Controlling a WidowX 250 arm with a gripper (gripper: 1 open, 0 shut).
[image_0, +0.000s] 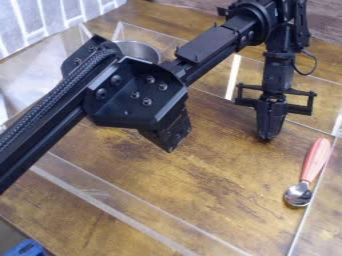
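My black gripper (269, 128) points down at the wooden table (147, 190), low over its right side, with its fingertips close together and nothing visible between them. A utensil with a red handle and a metal head, like a scoop or spoon (307, 175), lies to the front right of the fingertips, apart from them.
A metal pot (138, 50), partly hidden by my arm, stands at the back left beside a pale translucent surface. Clear strips mark the tabletop. The front middle of the table is bare. A small blue object (24, 248) shows at the bottom left corner.
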